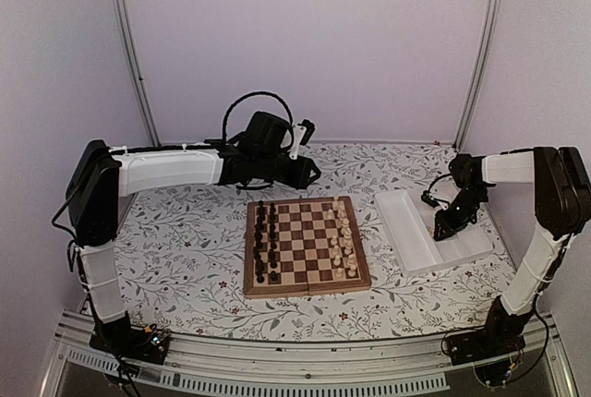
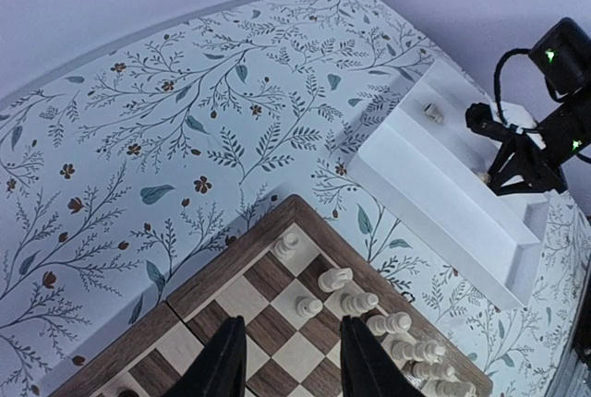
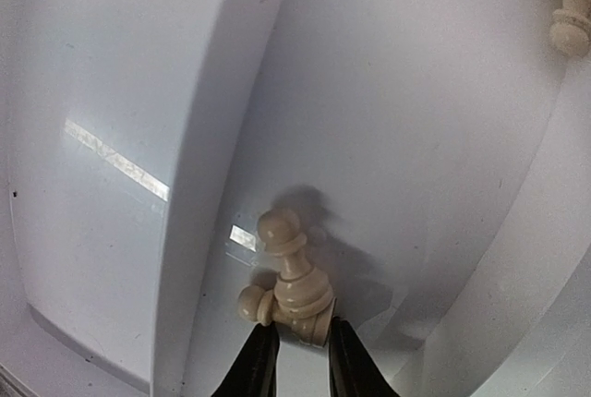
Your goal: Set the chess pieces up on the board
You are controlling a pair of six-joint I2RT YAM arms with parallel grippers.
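The chessboard (image 1: 305,247) holds dark pieces (image 1: 260,240) along its left side and white pieces (image 1: 343,249) along its right. My left gripper (image 1: 301,175) hangs open above the back of the board, empty in the left wrist view. My right gripper is down in the white tray (image 1: 397,231), fingertips apart at two cream pieces lying together: an upper pawn (image 3: 294,263) and a second piece (image 3: 257,303) partly beneath it. Whether the fingers touch the lower piece is unclear.
Another cream piece (image 3: 571,9) lies farther along the same compartment. The tray's other compartment (image 3: 92,185) looks empty in the right wrist view. Patterned table surface is clear behind and left of the board.
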